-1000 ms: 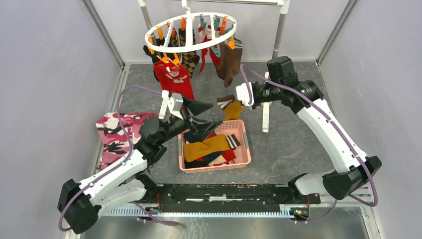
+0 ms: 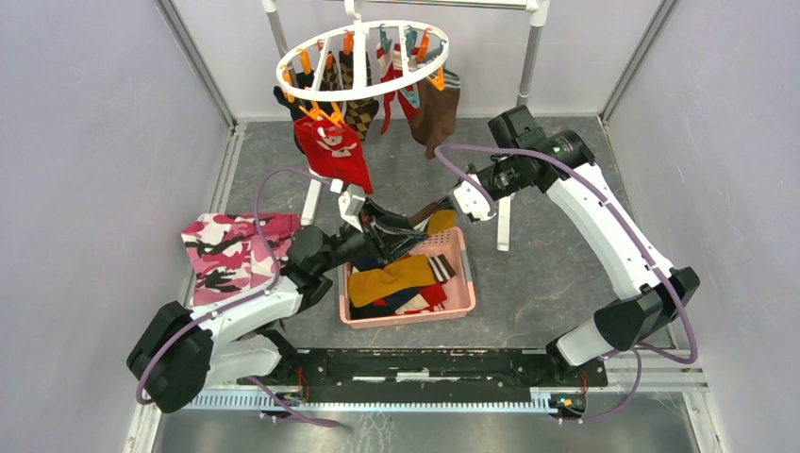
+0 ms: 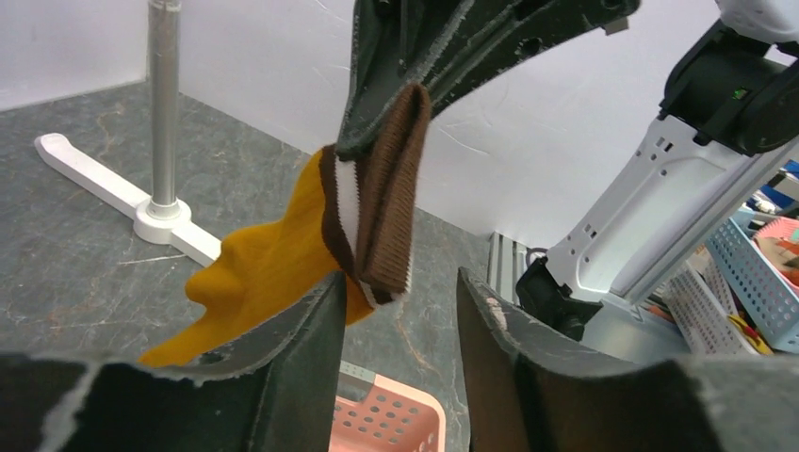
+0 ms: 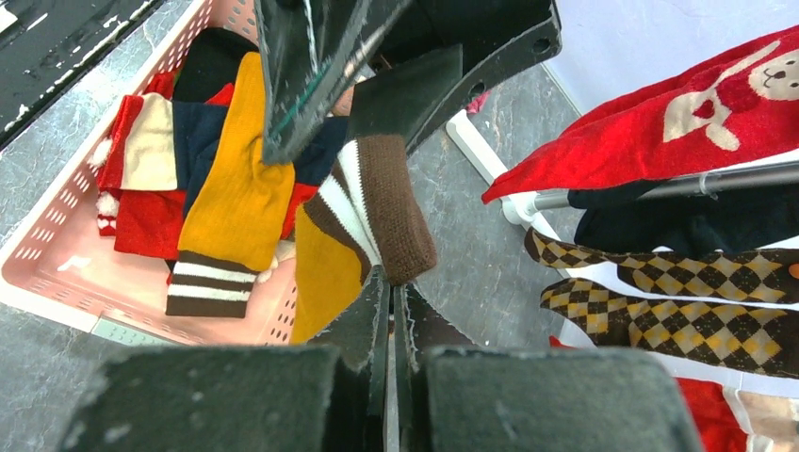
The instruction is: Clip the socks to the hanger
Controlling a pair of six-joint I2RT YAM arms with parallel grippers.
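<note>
My right gripper is shut on the brown cuff of a yellow sock with a white stripe; the yellow part hangs below, just behind the basket. My left gripper stands part open, and the cuff's lower corner shows between its two fingertips in its wrist view. Whether the fingers touch the cloth, I cannot tell. A matching yellow sock lies in the pink basket on top of others. The round white hanger is at the back, with socks hanging from its orange and teal clips.
A red sock hangs from the hanger's front left, and a brown sock from its right. Pink camouflage cloth lies at the left. The grey floor to the right of the basket is clear.
My right gripper has come down and left with the sock's cuff. The left gripper has moved right towards the cuff, its fingers narrower. The cuff is now close to the left gripper.
</note>
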